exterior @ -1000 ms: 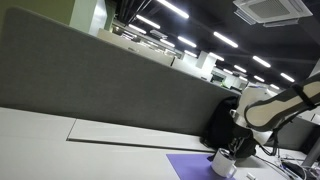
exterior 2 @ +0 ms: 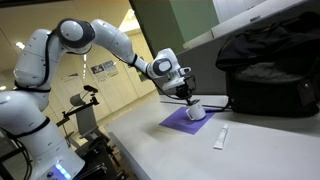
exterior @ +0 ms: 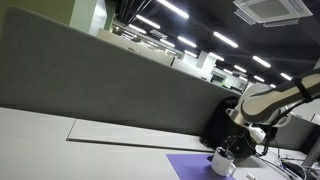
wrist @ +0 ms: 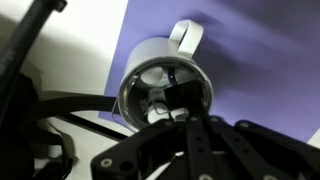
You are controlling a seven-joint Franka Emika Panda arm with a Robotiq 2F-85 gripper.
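Observation:
A white mug [exterior: 222,162] stands upright on a purple mat, its handle [wrist: 187,36] toward the top of the wrist view. My gripper [exterior 2: 191,100] points down at the mug [exterior 2: 195,114] from above. In the wrist view the dark fingers of my gripper are close together and overlap the mug's opening; how deep they reach cannot be told. Pale shapes [wrist: 154,98] show inside the mug [wrist: 140,62], too unclear to name. Nothing shows held between the fingers.
The purple mat [exterior 2: 178,121] lies on a white table [exterior 2: 150,150]. A white object [exterior 2: 221,137] lies nearer the front, right of the mug. Behind are a black bag [exterior 2: 270,75] and a grey partition [exterior: 110,85]. The front table is largely clear.
The arm has shifted and tilted slightly above the mug. The mug stays in about the same spot on the mat.

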